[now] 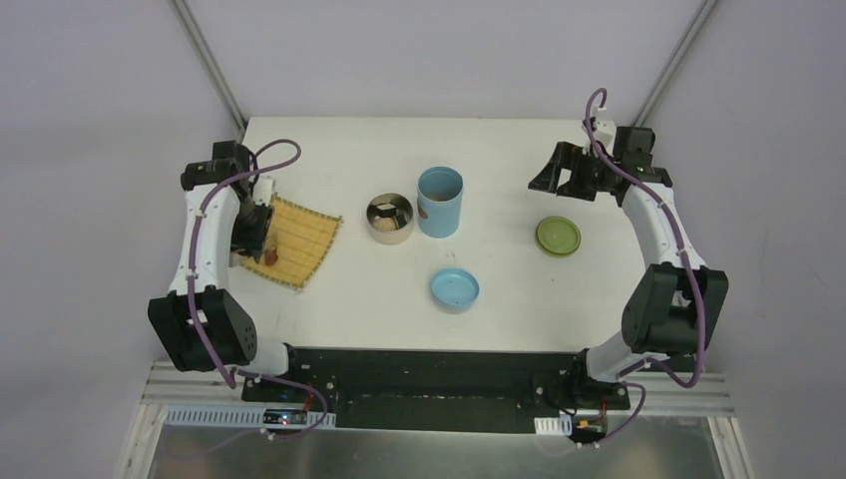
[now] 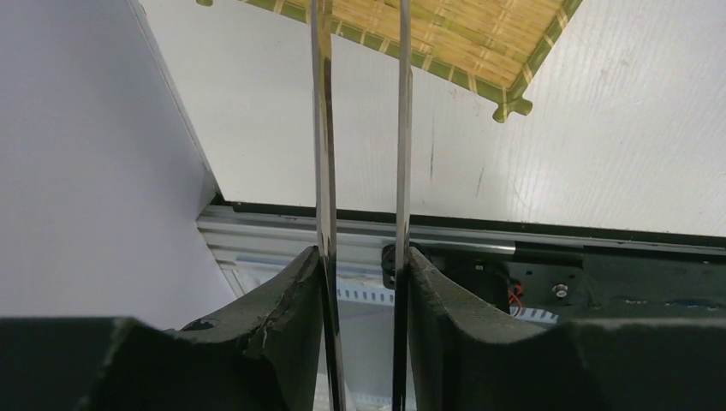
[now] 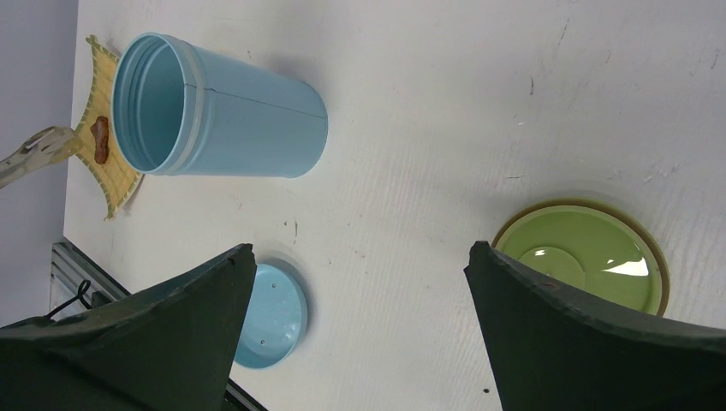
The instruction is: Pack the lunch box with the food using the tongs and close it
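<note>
In the left wrist view, my left gripper is closed around two long metal strips of a pair of tongs (image 2: 404,171), which stand a little apart. The tongs reach over the edge of a woven yellow mat (image 2: 441,38); their far ends are out of that view. On the mat lies a brown piece of food (image 3: 101,139), with a tong end (image 3: 51,147) beside it and apart from it in the right wrist view. My right gripper is open and empty, above the table between the light blue cup (image 3: 257,120) and a green dish (image 3: 586,248).
A round metal container (image 1: 390,230) with a dark piece inside stands left of the light blue cup. In front of them sits a small blue bowl (image 1: 455,287). The table is clear between that bowl and the mat, and along the back.
</note>
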